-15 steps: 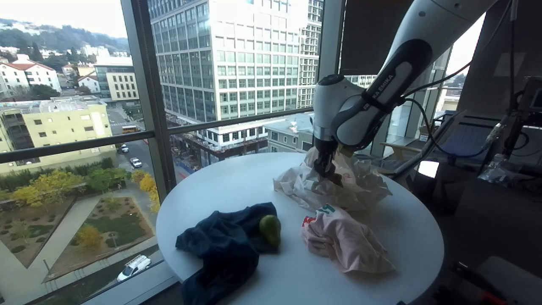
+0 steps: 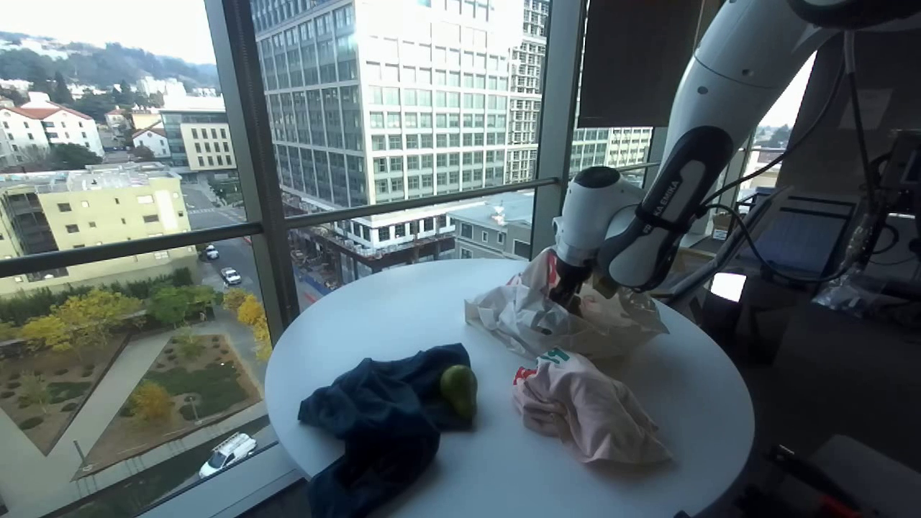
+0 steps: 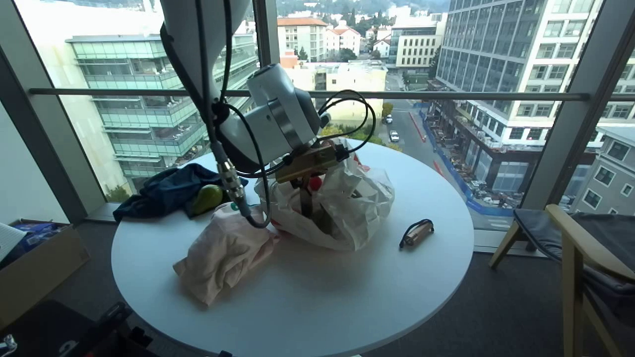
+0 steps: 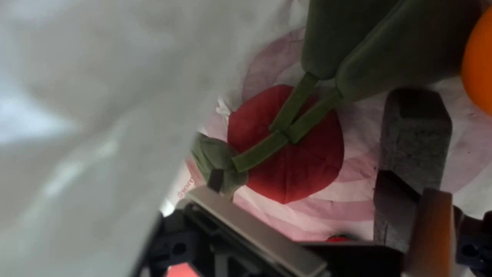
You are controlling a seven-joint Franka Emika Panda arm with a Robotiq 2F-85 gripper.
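Note:
My gripper is open inside a white plastic bag (image 3: 363,205), with no object held between its fingers. In the wrist view, a red round item (image 4: 304,171) lies under the green stems of a dark green plush-like item (image 4: 387,50). An orange ball-like item (image 4: 482,64) shows at the right edge. A dark grey angular piece (image 4: 415,134) lies beyond the right finger; I cannot tell what it is. The bag's near wall blurs the left side. Exterior view 1 has the gripper (image 2: 565,292) reaching down into the bag, its fingertips largely hidden.
On the round white table (image 2: 380,302) lie a dark blue cloth (image 2: 380,406) with a green pear or avocado (image 2: 459,390) on it, and a pale pink cloth (image 2: 596,410) beside the bag. A small brown device with a cord (image 3: 418,234) rests at the right. The table's front is clear.
In exterior view 1 the arm's wrist has shifted right and lower, and the gripper sits a little further into the bag. The cloths and the green fruit have stayed put.

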